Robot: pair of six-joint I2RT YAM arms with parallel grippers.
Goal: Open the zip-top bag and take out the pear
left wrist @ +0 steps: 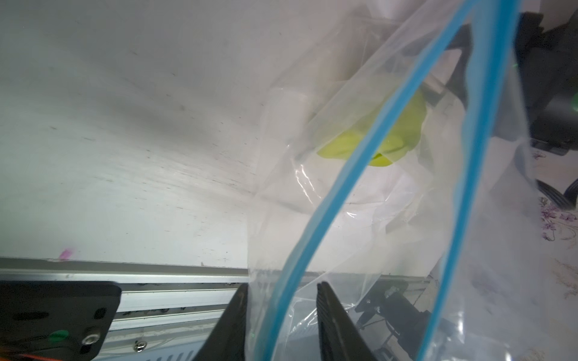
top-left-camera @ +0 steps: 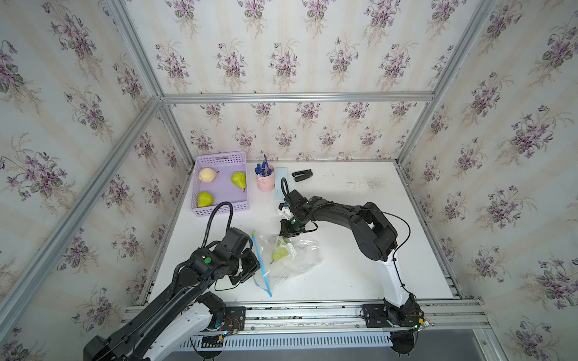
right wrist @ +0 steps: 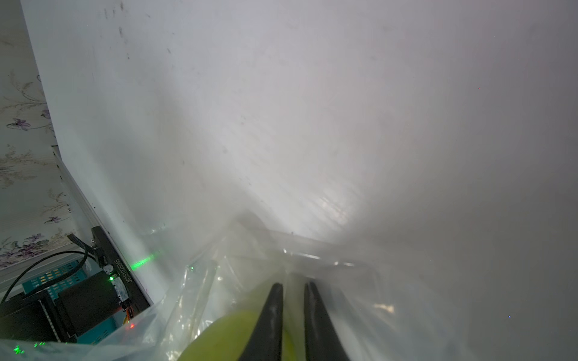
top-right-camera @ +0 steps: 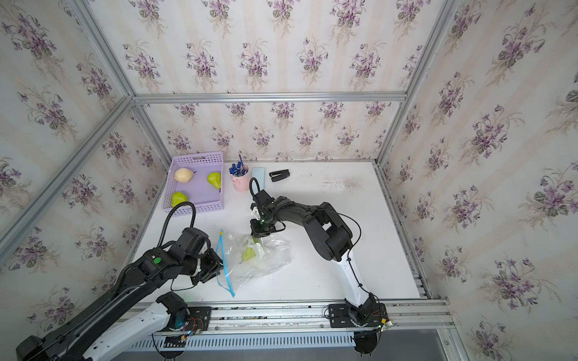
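A clear zip top bag (top-left-camera: 301, 258) with a blue zip strip (top-right-camera: 225, 267) lies at the table's front left, a green pear (top-left-camera: 279, 253) inside it. My left gripper is at the zip end, fingers apart around the strip, part open; whether they touch the plastic is unclear. My right gripper is low at the bag's far side beside the pear, its fingertips a narrow gap apart in or on the film; what is between them is unclear.
A lilac basket (top-left-camera: 219, 205) with three fruits stands at the back left, beside a pink pen cup (top-left-camera: 265, 183), a pale blue pad (top-right-camera: 259, 175) and a black stapler (top-left-camera: 301, 175). The table's right side is clear.
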